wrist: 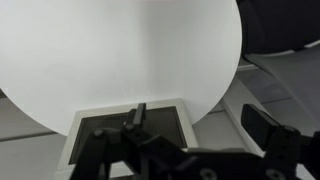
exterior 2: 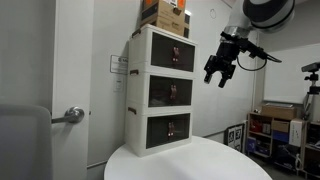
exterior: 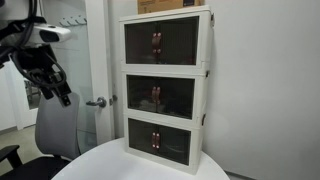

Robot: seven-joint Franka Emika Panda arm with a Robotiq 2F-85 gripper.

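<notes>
A white cabinet (exterior: 163,72) of three stacked units, with dark doors and reddish-brown handles, stands on the round white table (exterior: 106,165). All its visible doors look closed. My gripper (exterior: 56,97) hangs in the air left of the cabinet in exterior view 1, well clear of it. Exterior view 2 shows the same gripper (exterior 2: 215,80) to the cabinet's right, above the table. It is open, with nothing between its fingers. From above, the wrist view catches part of the cabinet (wrist: 168,107) at the bottom, partly covered by the gripper.
Cardboard boxes (exterior 2: 166,17) sit on top of the cabinet. A grey office chair (exterior: 57,126) is beside the table, near a door with a handle (exterior: 97,102). Shelving (exterior 2: 275,129) stands far right. The tabletop in front of the cabinet is bare.
</notes>
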